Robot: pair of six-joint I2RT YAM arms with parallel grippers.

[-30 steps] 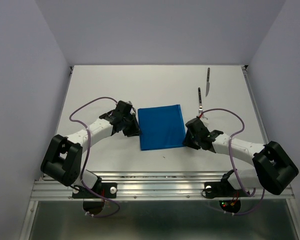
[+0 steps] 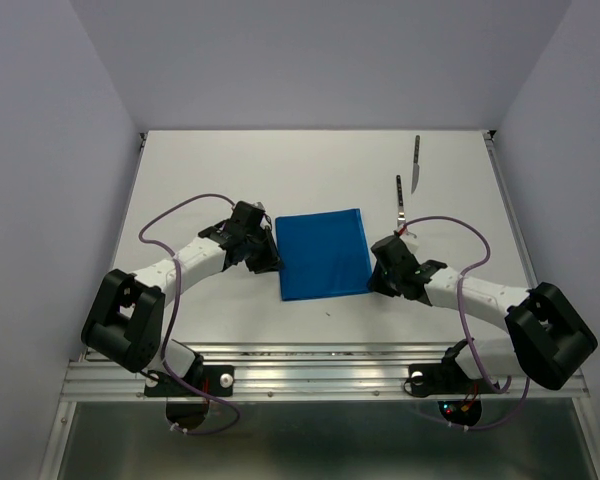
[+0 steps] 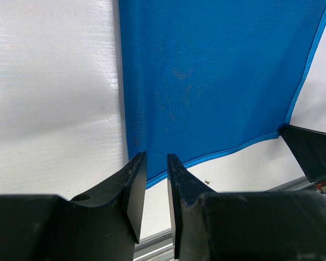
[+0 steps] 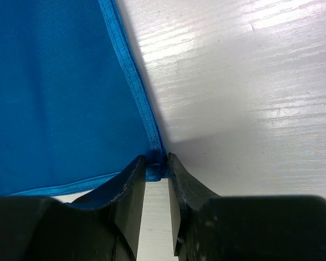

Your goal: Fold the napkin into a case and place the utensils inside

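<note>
The blue napkin (image 2: 323, 252) lies flat as a rectangle mid-table. My left gripper (image 2: 276, 268), by its left edge in the top view, is part open; the left wrist view shows napkin fabric (image 3: 206, 81) beyond the gap, and a left finger (image 3: 135, 190) hides the near-left corner. At the near-right corner stands my right gripper (image 2: 374, 289), also part open. In the right wrist view the hemmed corner (image 4: 154, 171) shows between its fingertips, not visibly clamped. A fork (image 2: 400, 196) and a knife (image 2: 416, 166) lie right of the napkin.
White table (image 2: 210, 165) is clear behind and left of the napkin. A metal rail (image 2: 310, 362) runs along the near edge. The right gripper's tip (image 3: 309, 149) shows at the right of the left wrist view.
</note>
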